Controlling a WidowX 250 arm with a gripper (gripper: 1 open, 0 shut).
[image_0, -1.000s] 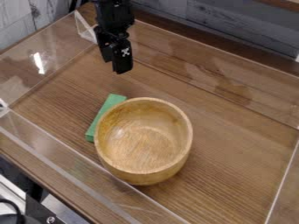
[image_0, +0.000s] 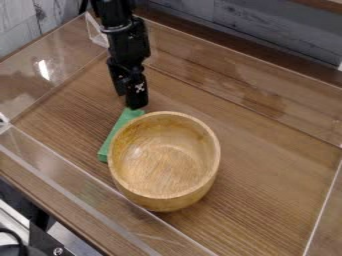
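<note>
My black gripper (image_0: 130, 92) hangs open just above the top end of a green strip-like object (image_0: 119, 136), which lies flat on the wooden table, partly hidden behind a wide pale wooden bowl (image_0: 166, 160). Whether the fingertips touch the green object is hard to tell from this view.
The wooden table (image_0: 261, 120) is otherwise bare to the right of and behind the bowl. Raised edges run along the back and sides. Some dark cables lie beyond the front left corner.
The gripper has moved down and toward the viewer, from the back of the table to the top end of the green object. The bowl and green object look unmoved.
</note>
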